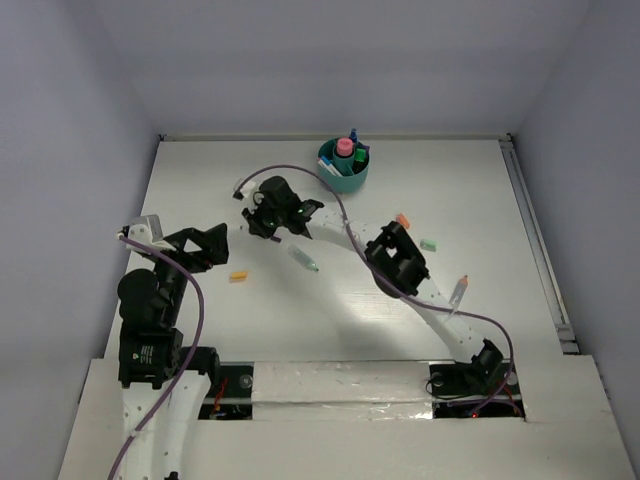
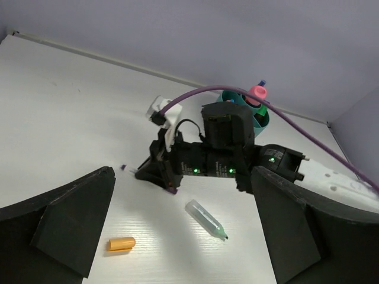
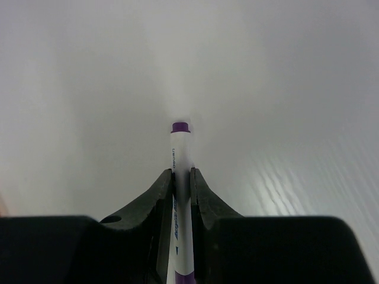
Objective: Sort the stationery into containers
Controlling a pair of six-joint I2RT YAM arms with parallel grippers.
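My right gripper is shut on a white pen [image 3: 181, 151] with purple ends. From the left wrist view, that pen's dark tip [image 2: 123, 167] pokes out past the right gripper, over the left-middle part of the table. Over at the left edge, my left gripper [image 1: 213, 246] stands open and empty. A teal round holder [image 1: 343, 183] at the back contains several pens and other items. On the table lie a pale green marker [image 1: 303, 258] and a short orange piece [image 1: 238, 276], the latter near the left gripper.
Right of the right arm are an orange block [image 1: 402, 220], a small green block [image 1: 428, 245] and a pale marker with an orange tip [image 1: 459, 292]. The back right of the table is bare. Walls enclose the back and sides.
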